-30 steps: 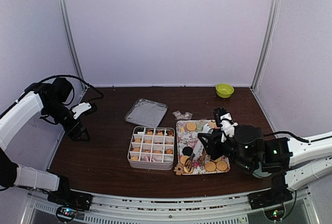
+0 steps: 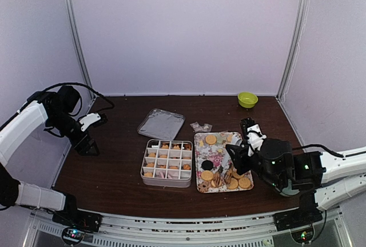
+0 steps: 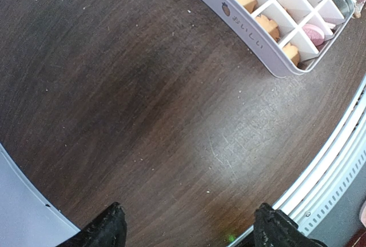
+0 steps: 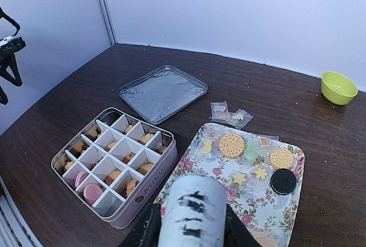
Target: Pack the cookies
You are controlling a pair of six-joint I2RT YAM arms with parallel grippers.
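Note:
A lilac cookie box [image 2: 166, 182] with white dividers stands mid-table, most compartments holding small cookies. To its right, a floral tray [image 2: 200, 150] carries round cookies [image 4: 231, 145], a black cookie [image 4: 283, 182] and small star-shaped ones. Over the tray my right gripper [image 2: 235, 154] grips a white tool [image 4: 193, 212] with dark marks, which looks like tongs. Brown tips show low over the tray in the top view; whether a cookie sits between them is unclear. My left gripper hangs at the table's left side, fingers apart and empty.
A silver lid [image 2: 162, 124] lies behind the box. Small clear packets [image 2: 201, 127] rest behind the tray, and a green bowl [image 2: 247, 99] stands at the back right. Bare table [image 3: 126, 104] spreads left of the box.
My right gripper has shifted slightly right with the white tool, whose brown tips have moved right too. More of the black cookie shows. The left arm is still.

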